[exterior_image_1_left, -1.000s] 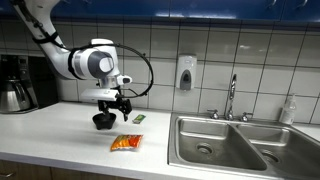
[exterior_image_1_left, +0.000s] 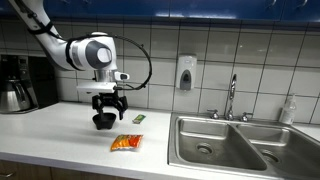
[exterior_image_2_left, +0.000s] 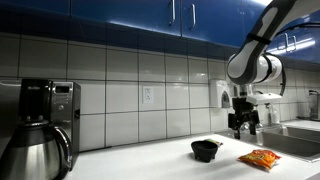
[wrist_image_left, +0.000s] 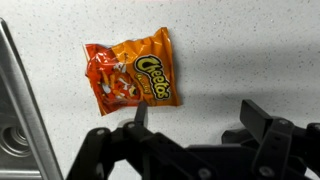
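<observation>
An orange Cheetos bag (wrist_image_left: 132, 73) lies flat on the white counter, left of centre in the wrist view. In exterior view 1 the same bag (exterior_image_1_left: 127, 142) is near the counter's front, left of the sink. My gripper (exterior_image_1_left: 109, 109) hangs above the counter, open and empty, with the bag lower and to its right in that view. Its two fingers (wrist_image_left: 139, 119) stand wide apart in the wrist view, the bag ahead and to the left. A black bowl (exterior_image_2_left: 205, 151) stands on the counter; in exterior view 1 my gripper partly covers it.
A small green item (exterior_image_1_left: 139, 120) lies toward the back of the counter. The double sink (exterior_image_1_left: 205, 148) is to the right, with a faucet (exterior_image_1_left: 231, 100) behind it. A coffee maker (exterior_image_2_left: 45, 125) stands at the far end. Much of the white counter (exterior_image_2_left: 130, 163) is bare.
My gripper has turned slightly and shifted a little left in exterior view 1, so both fingers show more clearly. The bag, the bowl and the green item have stayed in place.
</observation>
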